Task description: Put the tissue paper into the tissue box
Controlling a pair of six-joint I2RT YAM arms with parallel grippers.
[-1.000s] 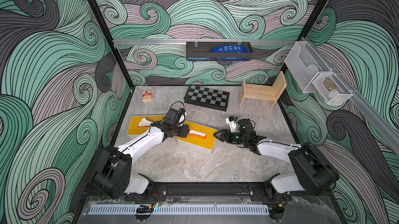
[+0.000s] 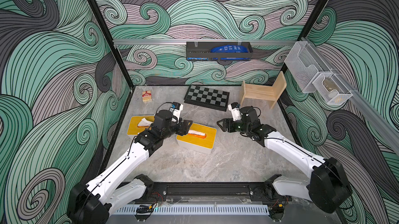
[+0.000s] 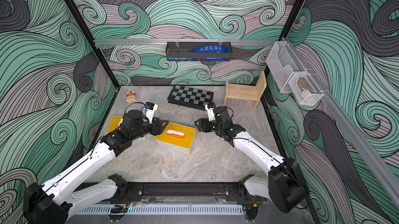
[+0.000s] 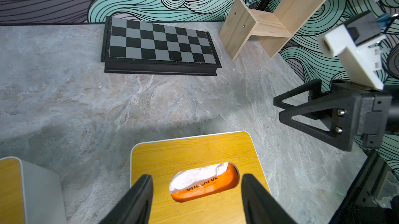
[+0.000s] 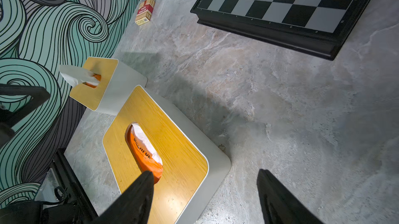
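A yellow-topped tissue box (image 2: 204,141) stands mid-table, white tissue (image 4: 195,176) and orange wrapper showing in its slot, nothing protruding high. A second box (image 5: 106,89) on the left has a white tissue (image 5: 76,74) sticking out. My left gripper is above the middle box's left part, open, empty in its wrist view. My right gripper hangs right of that box, open, with nothing between its fingers.
A checkerboard (image 2: 206,97) lies at the back, a wooden stand (image 2: 261,91) back right, a small carton (image 2: 146,95) back left. Wire baskets (image 2: 301,66) hang on the right. The front table is clear.
Both grippers are higher than a second ago, the right one more clearly toward the back, with both arms extended further upward. The boxes have not visibly moved.
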